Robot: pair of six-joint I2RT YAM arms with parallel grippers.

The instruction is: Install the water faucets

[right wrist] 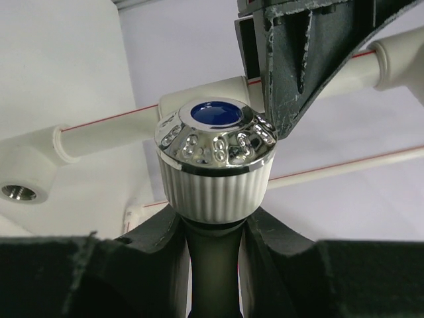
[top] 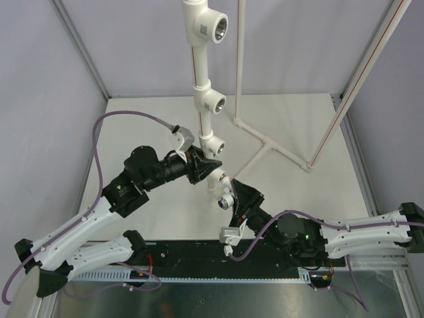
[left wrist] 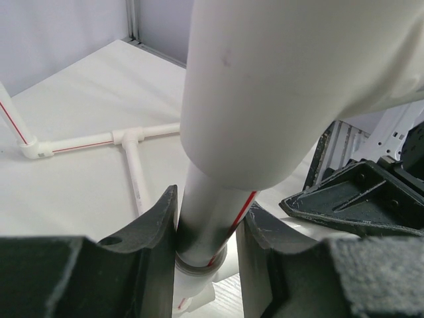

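Note:
A white vertical pipe with tee outlets (top: pixel 202 69) runs up the middle of the top view. My left gripper (top: pixel 202 165) is at it below the third outlet; in the left wrist view its dark fingers (left wrist: pixel 149 258) flank the narrow pipe (left wrist: pixel 212 205), though whether they grip is unclear. My right gripper is shut on a faucet (right wrist: pixel 215 169) with a chrome ring and blue cap, seen from its top. In the top view this faucet (top: pixel 225 201) sits just below the lowest fitting (top: pixel 220 176).
A thinner pipe frame (top: pixel 268 142) stands behind on the white board (top: pixel 146 112), with a long diagonal pipe at right. Grey walls bound both sides.

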